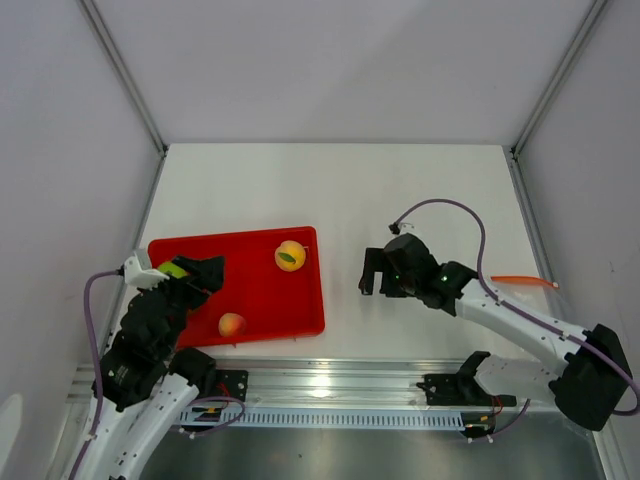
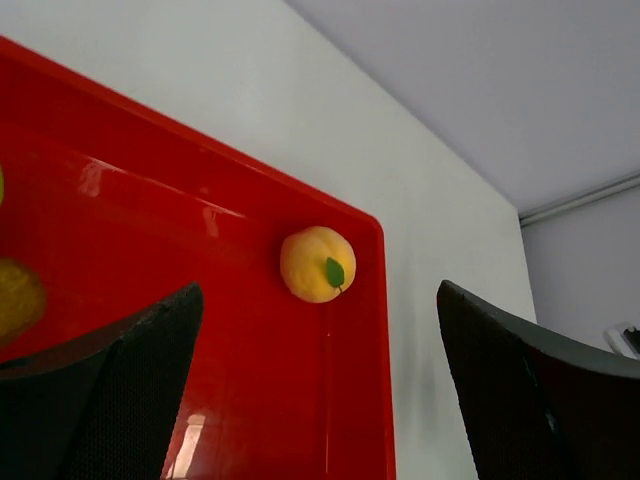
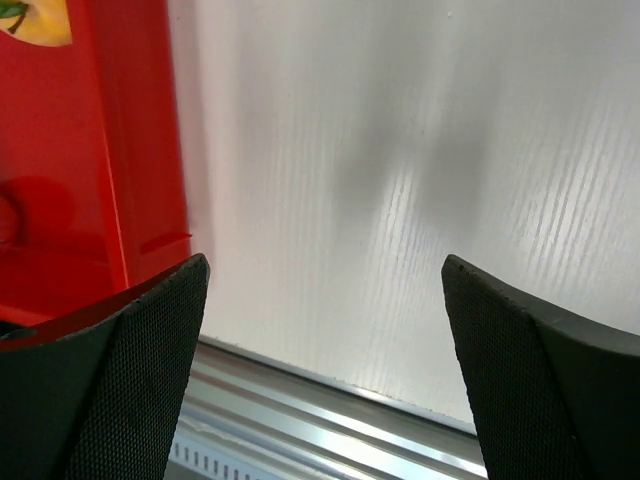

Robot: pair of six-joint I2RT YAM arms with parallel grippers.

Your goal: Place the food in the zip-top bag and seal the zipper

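Observation:
A yellow fruit with a green leaf (image 1: 290, 256) lies at the right side of the red tray (image 1: 250, 339); an orange-pink fruit (image 1: 231, 325) rests near its front edge. Partly hidden by my left arm is a yellow-green item (image 1: 172, 270) on the tray's left. Over the tray's left half hovers my left gripper (image 1: 208, 275), open and empty. My right gripper (image 1: 374, 270) is also open, above bare table right of the tray, nothing between its fingers. What looks like the clear bag with an orange zipper strip (image 1: 523, 281) lies at the table's right edge, behind my right arm.
Bare white table (image 1: 340, 185) stretches behind the tray and between it and the right arm. Grey walls close off the back and sides. A metal rail (image 1: 320, 378) runs along the front edge.

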